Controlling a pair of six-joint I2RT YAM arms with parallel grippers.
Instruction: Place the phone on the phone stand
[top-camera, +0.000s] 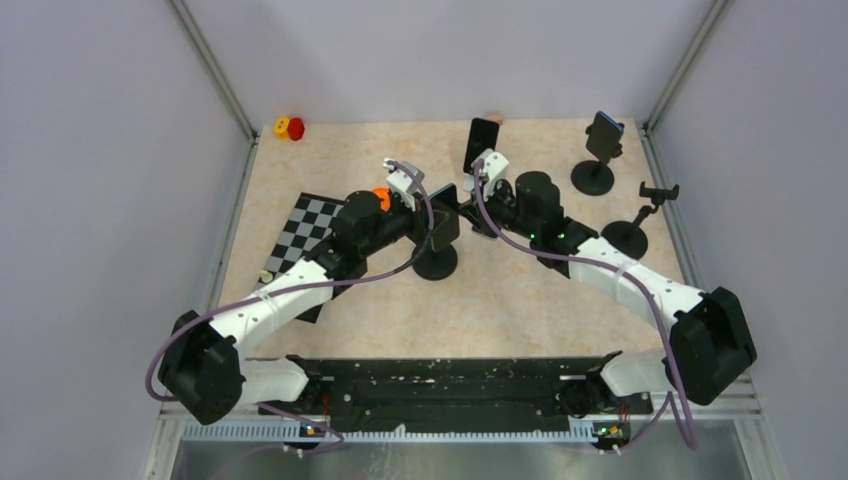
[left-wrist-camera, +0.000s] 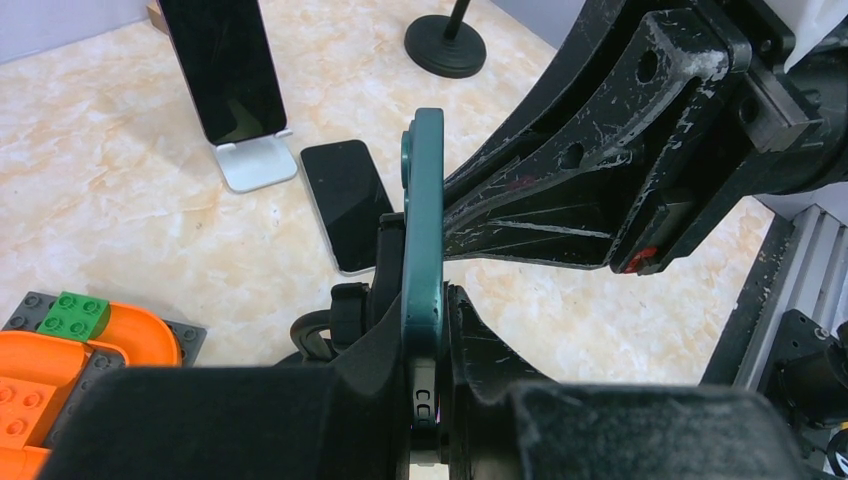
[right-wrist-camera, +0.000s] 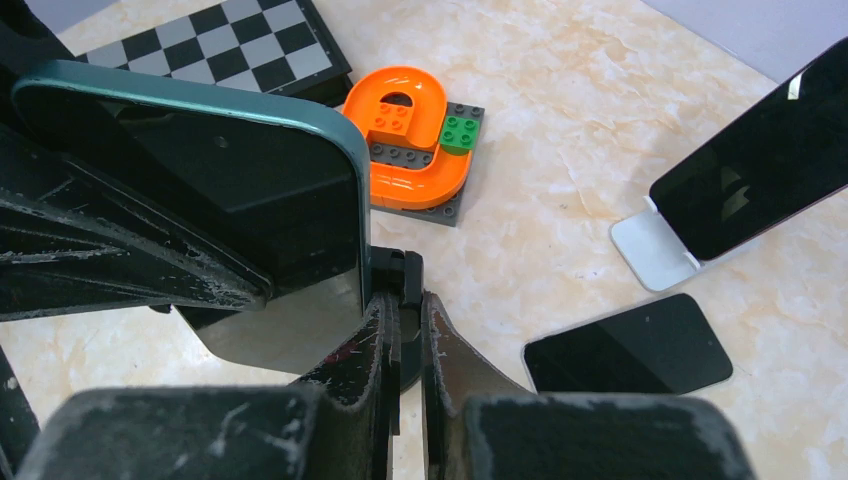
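A teal-edged phone (left-wrist-camera: 423, 220) stands edge-on in the left wrist view, with my left gripper shut on it. In the top view it is at a black phone stand with a round base (top-camera: 435, 265) at the centre. In the right wrist view the phone (right-wrist-camera: 250, 200) fills the upper left, and my right gripper is shut on a black part of the stand just behind it, largely hidden by the fingers. The two grippers face each other closely.
A loose phone (right-wrist-camera: 628, 345) lies right of centre, behind it a phone on a silver stand (top-camera: 482, 140). Two black stands (top-camera: 625, 238) are at the right. A checkerboard (top-camera: 305, 225) and orange bricks (right-wrist-camera: 420, 185) lie left.
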